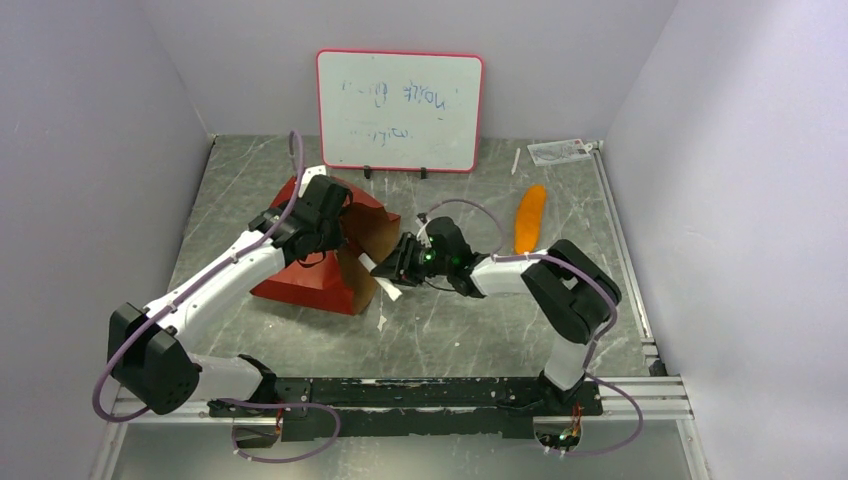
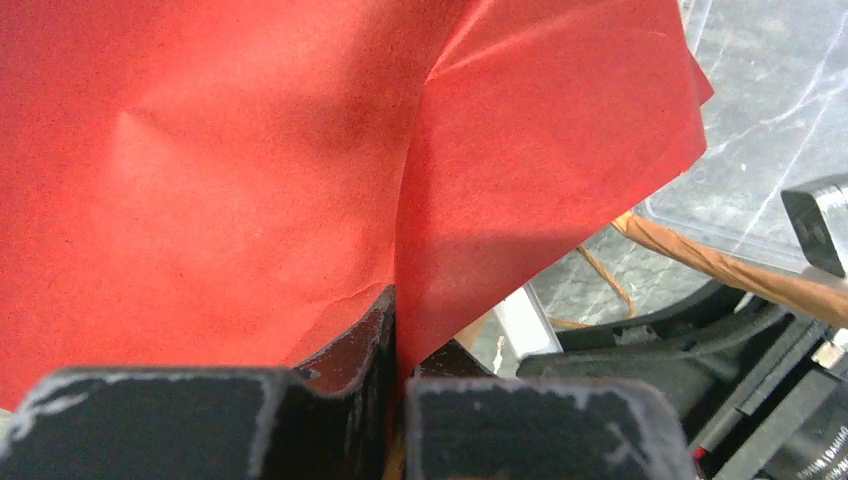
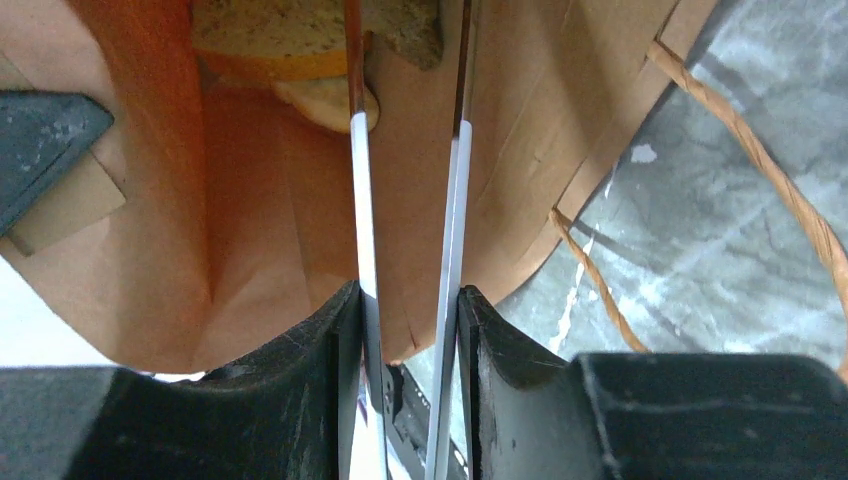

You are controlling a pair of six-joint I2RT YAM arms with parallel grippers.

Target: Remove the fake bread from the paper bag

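On the left of the table lies the red paper bag (image 1: 305, 287), its brown mouth facing right. My left gripper is shut on the edge of that bag, with folded red paper between its fingers. At the mouth, my right gripper (image 1: 392, 268) stands open, its fingers spread around a pair of pale tongs (image 3: 456, 200). The tongs' brown arms are apart and reach into the bag. Inside, the right wrist view shows yellowish fake bread (image 3: 275, 35) and a smaller beige piece (image 3: 325, 103), partly hidden. Whether the tongs touch any bread I cannot tell.
An orange bread-like piece (image 1: 531, 216) lies on the table beyond the right arm. A whiteboard (image 1: 400, 110) stands at the back. A twisted paper handle (image 3: 760, 140) hangs by the bag's mouth. The front middle of the table is clear.
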